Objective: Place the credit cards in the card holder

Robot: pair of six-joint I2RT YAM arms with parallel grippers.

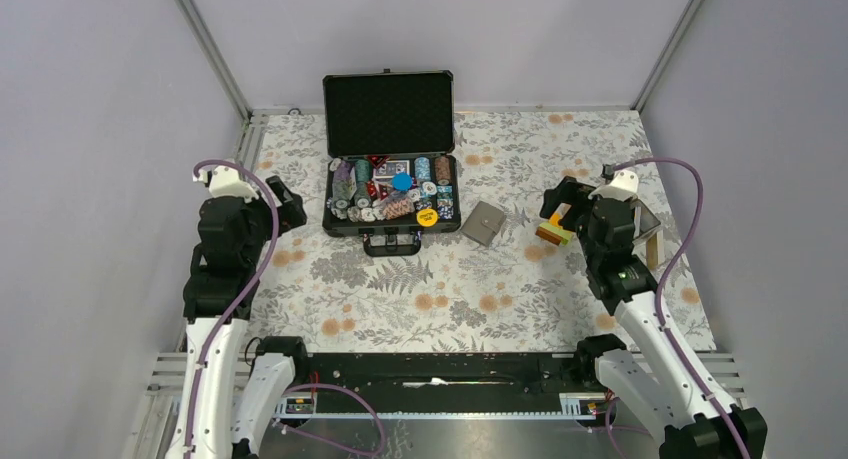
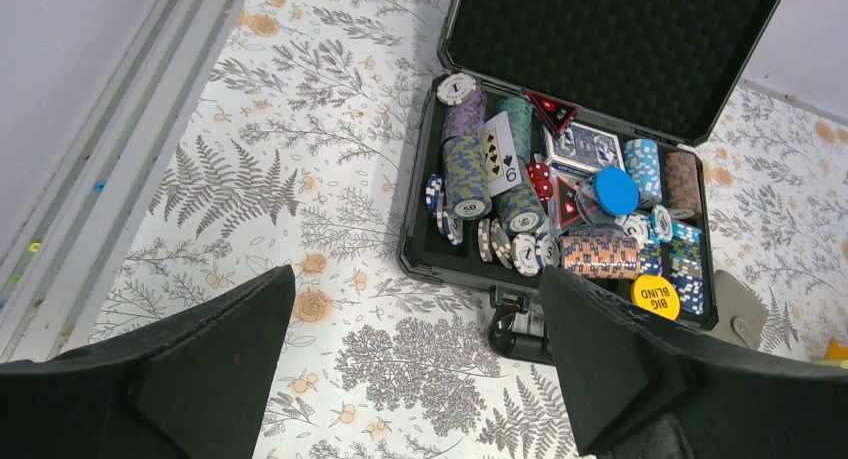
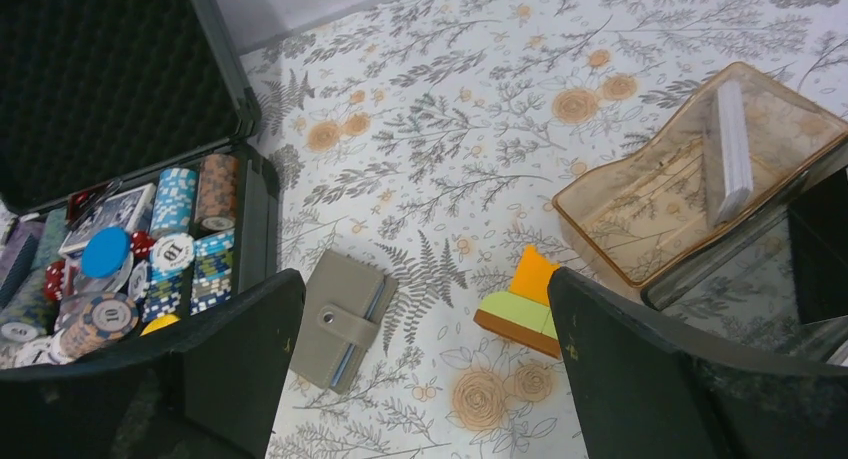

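Note:
A grey card holder with a strap lies closed on the floral tabletop, right of the open chip case. A small pile of orange, green and brown flat pieces, possibly cards, lies to its right. My left gripper is raised at the table's left side, open and empty. My right gripper hangs open and empty over the right side, above the holder and pile.
The open black case holds chips, dice and playing cards at the back middle. A clear tray with a white item sits at the right, beside a dark object. The front middle of the table is clear.

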